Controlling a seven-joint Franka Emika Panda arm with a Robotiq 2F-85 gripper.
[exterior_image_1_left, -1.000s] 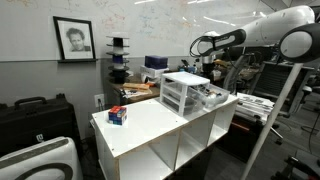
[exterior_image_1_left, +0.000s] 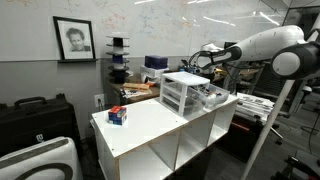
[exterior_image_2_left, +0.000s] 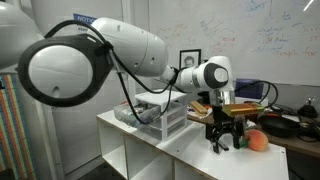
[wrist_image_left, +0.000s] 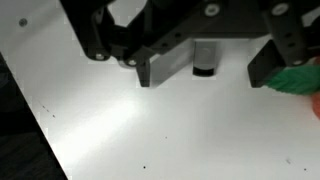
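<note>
In the wrist view my gripper is open, its dark fingers (wrist_image_left: 145, 74) well apart. A small grey object with a dark end (wrist_image_left: 205, 58) lies on the white surface between them, partly hidden by the gripper body; no gap is visible on its upper side. At the right edge are a green thing (wrist_image_left: 290, 80) and a bit of orange. In exterior view 2 the gripper (exterior_image_2_left: 226, 142) points down close over the white tabletop (exterior_image_2_left: 215, 165), left of a round orange object (exterior_image_2_left: 255, 140). Drawers hide its fingertips in exterior view 1.
A clear drawer unit (exterior_image_1_left: 182, 96) stands on the white bench near the arm. A red and blue box (exterior_image_1_left: 117, 115) sits at the bench's other end, with bare top between. Behind the orange object is a dark pan (exterior_image_2_left: 281, 125).
In exterior view 1 the arm's end has come lower and a little to the left behind the drawer unit. The drawers and the box have stayed put.
</note>
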